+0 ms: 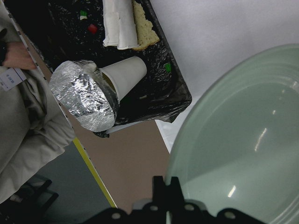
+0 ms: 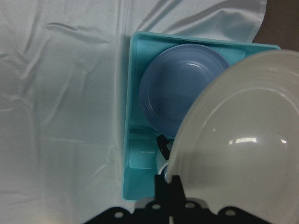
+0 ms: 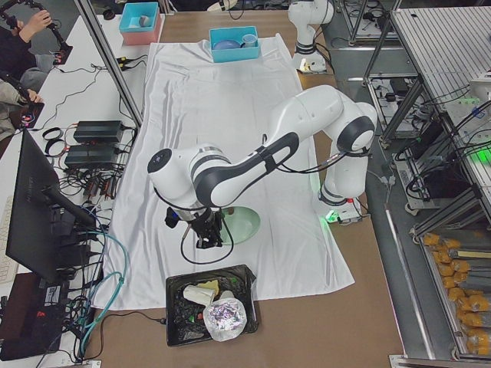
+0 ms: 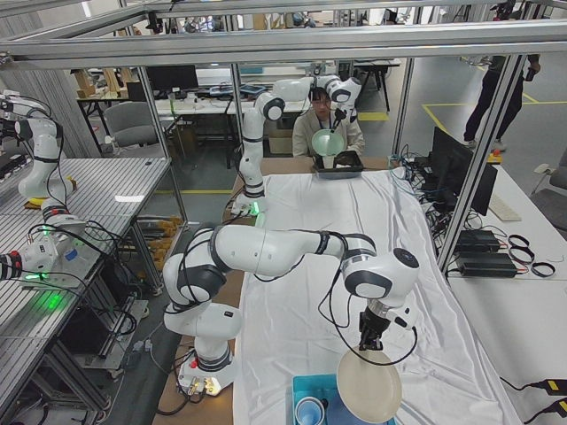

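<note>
My left gripper is shut on the rim of a pale green plate (image 1: 233, 140), held just above and behind the black lined bin (image 3: 176, 314) in the camera left view; the bin holds foil (image 1: 81, 91), a white cup (image 1: 126, 74), a white roll and a bread-like piece. My right gripper is shut on the rim of a cream plate (image 2: 238, 149), held over the teal box (image 2: 140, 184), which contains a blue plate (image 2: 173, 79) and a cup, partly hidden.
A white cloth (image 3: 192, 100) covers most of the table and is clear between the bin and teal box. A monitor (image 3: 34, 215) and cables line one side. A seated person (image 4: 310, 133) is behind the bin.
</note>
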